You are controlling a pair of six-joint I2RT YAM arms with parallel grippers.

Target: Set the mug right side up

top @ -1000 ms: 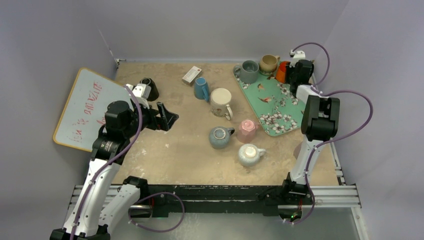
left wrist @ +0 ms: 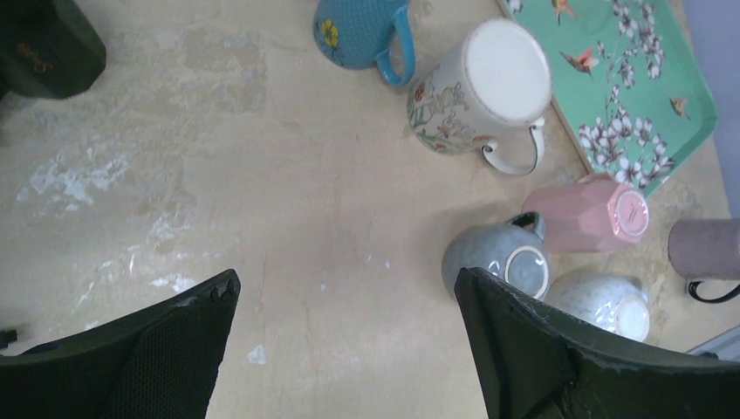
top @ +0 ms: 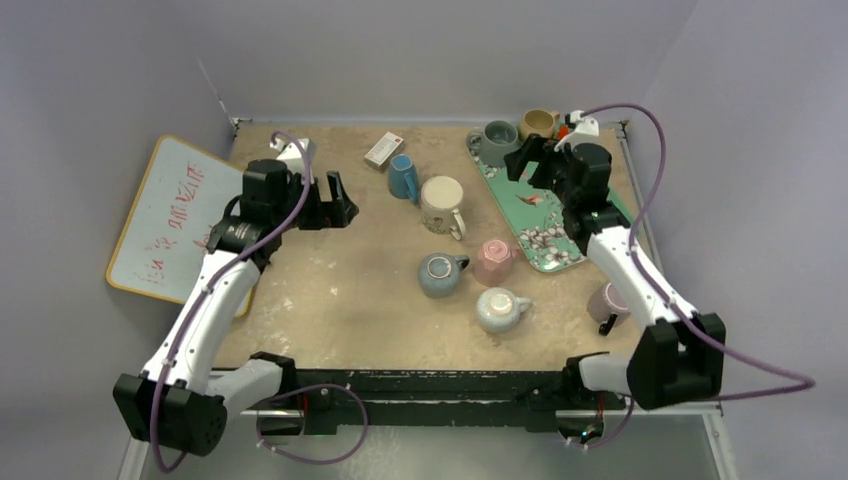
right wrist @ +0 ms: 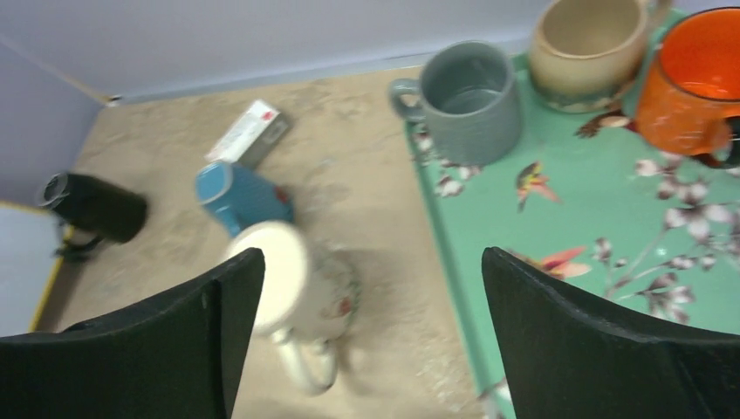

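Upside down on the table stand a white floral mug [top: 441,199], a grey mug [top: 437,275], a pink mug [top: 493,263] and a pale speckled mug [top: 497,311]. A blue mug [top: 402,178] is beside the white one. Upright on the green tray [right wrist: 567,196] are a grey-green mug [right wrist: 471,109], a tan mug [right wrist: 586,52] and an orange mug [right wrist: 698,87]. My left gripper is open and empty, above the table left of the white mug. The right gripper, also open and empty, hangs over the tray's left edge.
A mauve mug [top: 605,303] stands at the right front by the right arm. The black mug [right wrist: 100,208] is at the left, hidden from above by the left arm. A small white box [top: 384,150] lies at the back. The table's left front is clear.
My right gripper has swung left, away from the orange mug. The left gripper, still open, has moved slightly toward the back. The mugs stay in place.
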